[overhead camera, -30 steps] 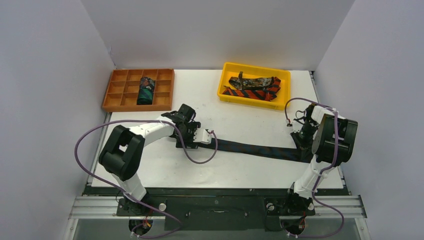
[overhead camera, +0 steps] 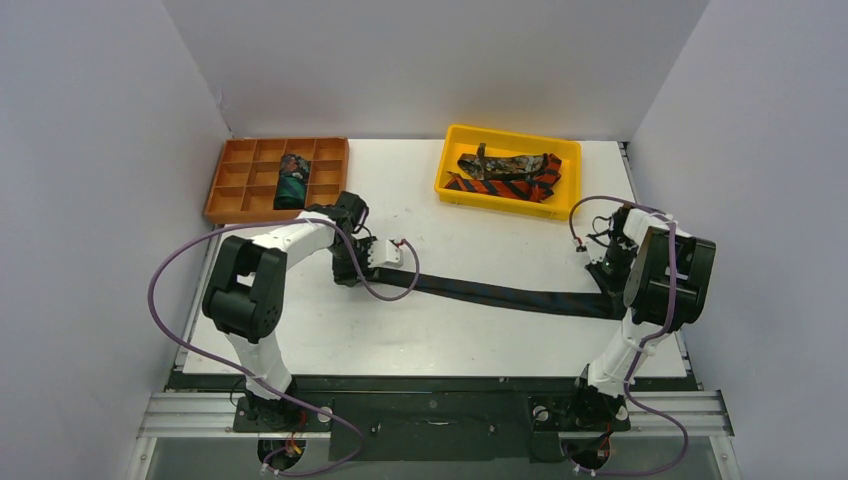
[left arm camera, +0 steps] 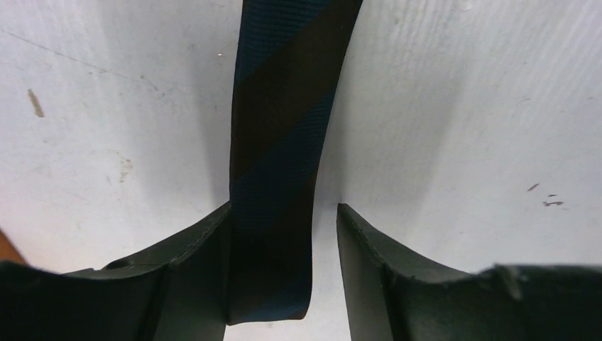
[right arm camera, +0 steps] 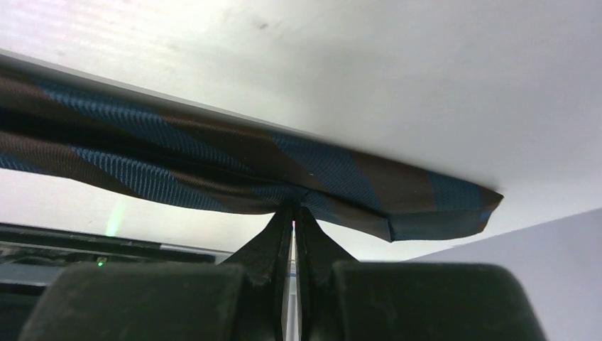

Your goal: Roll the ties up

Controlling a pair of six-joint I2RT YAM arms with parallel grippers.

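A dark tie with blue and brown diagonal stripes (overhead camera: 490, 293) stretches across the white table, folded lengthwise towards its right part. Its left end (left arm camera: 273, 284) lies between the fingers of my left gripper, which is open; the left finger touches or overlaps the tie's edge, while a gap shows to the right finger. Near the tie's other end, my right gripper is shut with its fingertips at the tie's lower edge, the cloth seeming pinched there. The tie's tip (right arm camera: 454, 213) extends beyond those fingertips, folded over.
Back left stands an orange-brown compartment tray (overhead camera: 233, 175) holding a rolled dark tie (overhead camera: 292, 182). A yellow bin (overhead camera: 510, 136) at the back holds a red striped tie (overhead camera: 510, 187) and a patterned tie (overhead camera: 500, 165). The table's front middle is clear.
My left gripper moved left and back. The tie looks narrower now along its middle and right part. The right arm has hardly moved.
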